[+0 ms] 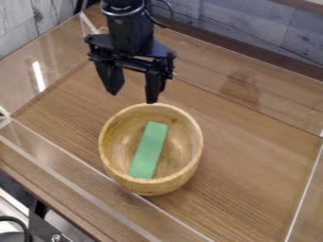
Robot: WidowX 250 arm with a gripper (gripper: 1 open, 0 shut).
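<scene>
A tan round bowl (182, 165) sits on the wooden table, holding a green rectangular block (146, 149) lying lengthwise inside. Above and behind the bowl hangs the black gripper (132, 83) on its dark arm, fingers pointing down, clear of the bowl and block. Whether its fingers are open or shut is hard to make out.
The wooden table (246, 189) is clear to the right of and behind the bowl. A blue-grey wall runs along the back right, and pale edges with some dark cables border the left and lower left.
</scene>
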